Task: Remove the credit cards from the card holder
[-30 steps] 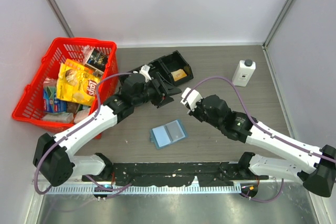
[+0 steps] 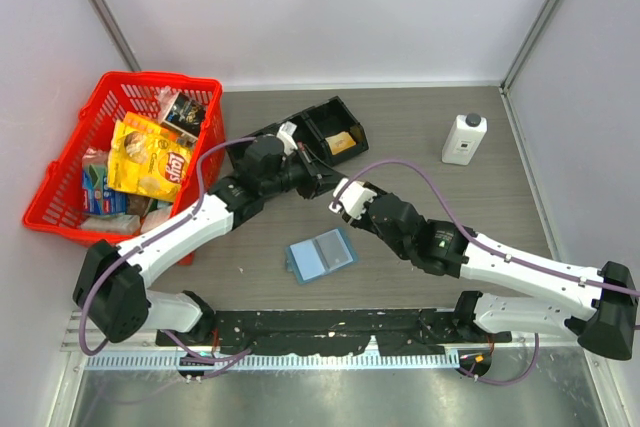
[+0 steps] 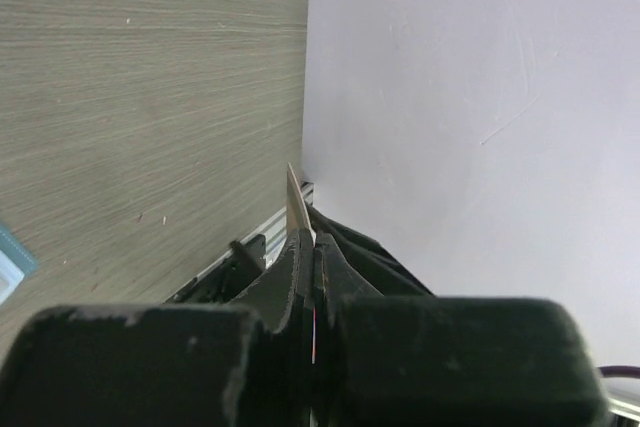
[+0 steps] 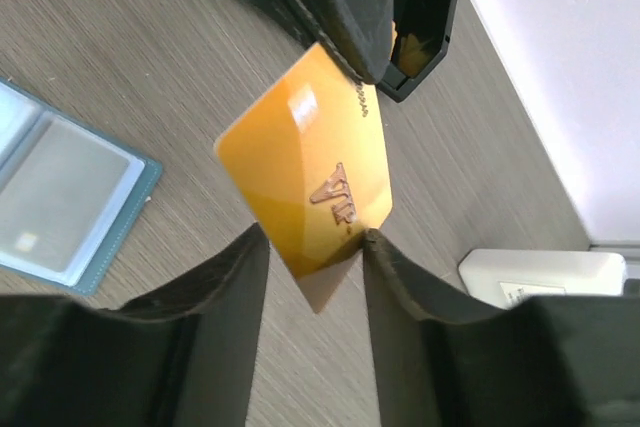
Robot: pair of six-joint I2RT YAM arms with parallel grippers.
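Observation:
An orange card is pinched by its upper edge in my left gripper, whose fingers are shut on it. In the left wrist view the card shows edge-on as a thin sliver. My right gripper is partly open, with the card's lower corner between its fingers; whether they touch it I cannot tell. Below, the blue card holder lies unfolded on the table, its clear pockets facing up. Only one corner of the holder enters the left wrist view.
A black tray at the back holds a yellowish item. The red basket on the left is full of packets. A white bottle stands at the back right. Bare table surrounds the holder.
My two grippers have come together above the table: the left turned and moved slightly right, the right moved leftward. The holder, tray and basket have stayed put.

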